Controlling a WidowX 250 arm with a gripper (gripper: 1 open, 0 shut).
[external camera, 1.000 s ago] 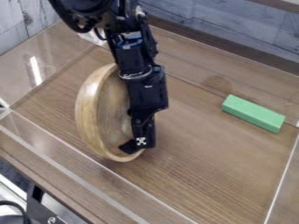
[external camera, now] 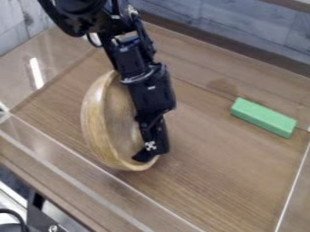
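Note:
A light wooden bowl (external camera: 100, 122) stands tipped on its side on the wooden table, its hollow facing right. The black gripper (external camera: 150, 145) reaches down from the top into the bowl's lower right part, its body covering much of the bowl's inside. Its fingertips are low at the bowl's near right rim; whether anything is between them is hidden.
A green block (external camera: 263, 117) lies on the right of the table (external camera: 218, 172). Grey walls run along the back, and the table's edge is at the lower left. The table is otherwise clear right of and in front of the bowl.
The gripper's upper part has shifted slightly to the left and its tip sits a little differently at the rim. The bowl has moved only slightly, if at all.

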